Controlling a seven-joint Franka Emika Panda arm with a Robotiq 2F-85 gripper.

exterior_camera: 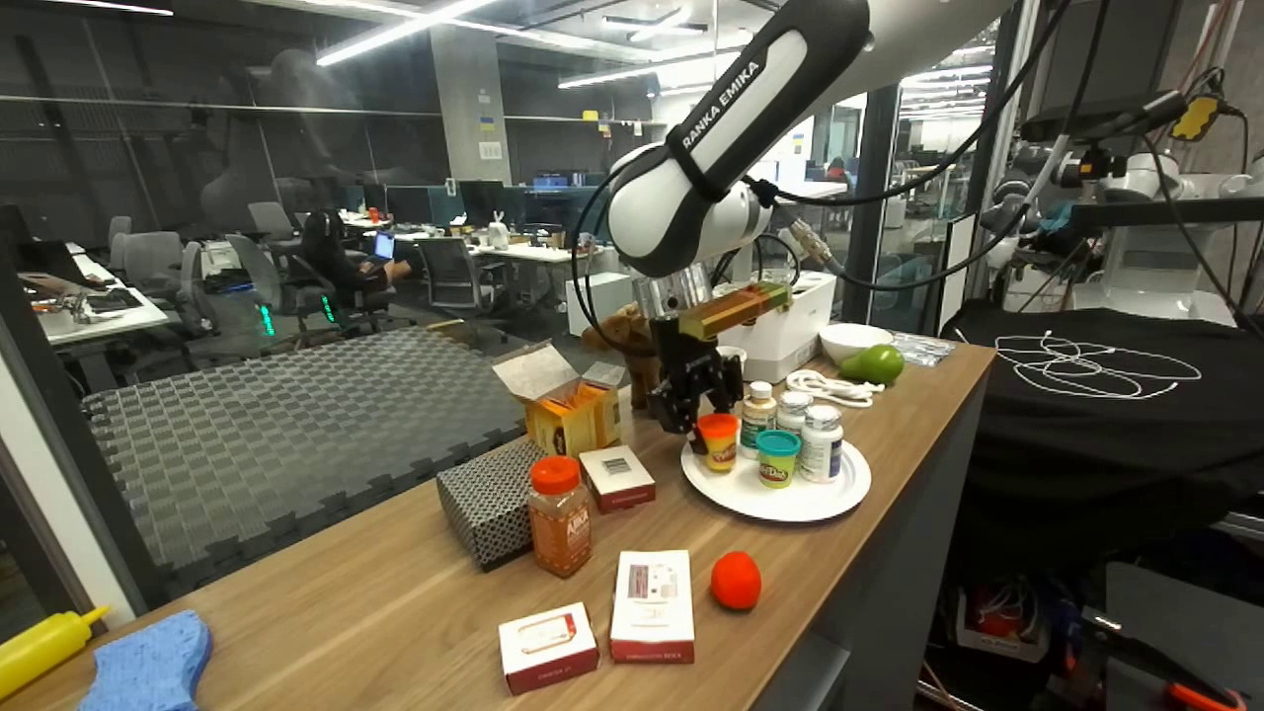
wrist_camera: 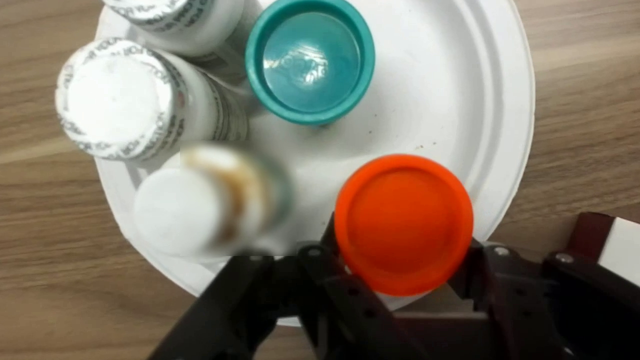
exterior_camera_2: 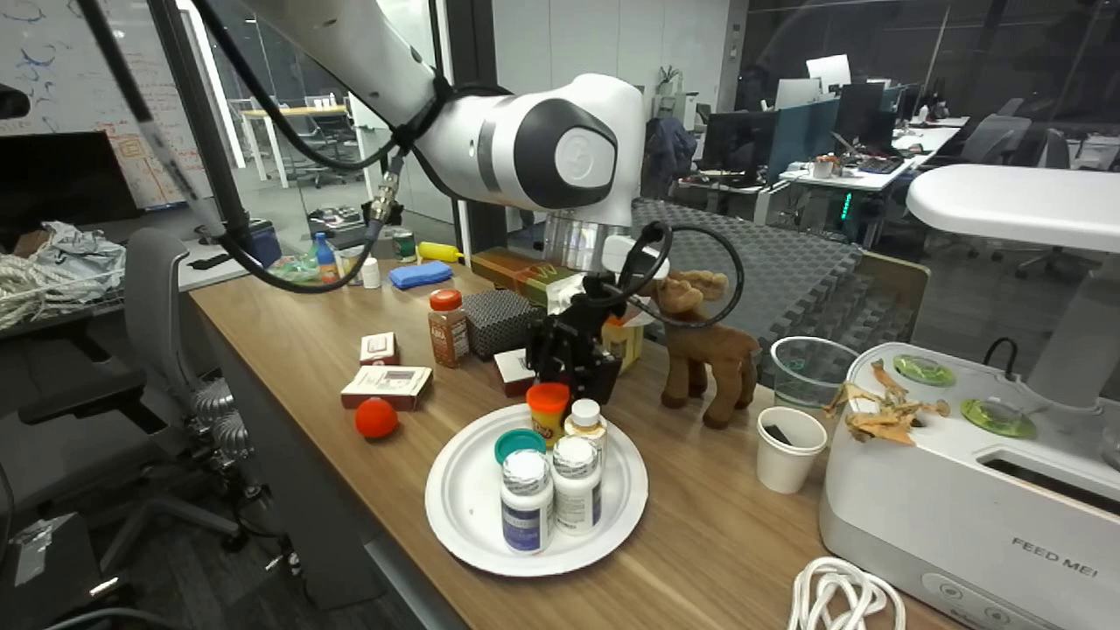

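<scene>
An orange-lidded Play-Doh tub (exterior_camera: 719, 443) is over the left part of the white plate (exterior_camera_2: 458, 521), and my gripper is shut on it. From above, its orange lid (wrist_camera: 403, 225) sits between the dark fingers, whose tips are partly covered by it. Whether the tub's base touches the plate is hard to tell. A teal-lidded tub (wrist_camera: 310, 60) stands on the plate, apart from the orange one. Two white bottles (exterior_camera_2: 527, 502) and a slimmer white-capped bottle (exterior_camera_2: 585, 422) share the plate, the slim one close beside my gripper.
Near the plate lie a red ball (exterior_camera: 736, 581), several red-and-white boxes (exterior_camera: 653, 604), an orange-capped jar (exterior_camera: 560, 517) and a patterned dark box (exterior_camera: 488, 504). A plush moose (exterior_camera_2: 705, 352) and a paper cup (exterior_camera_2: 789, 450) stand behind. The plate's front right is bare.
</scene>
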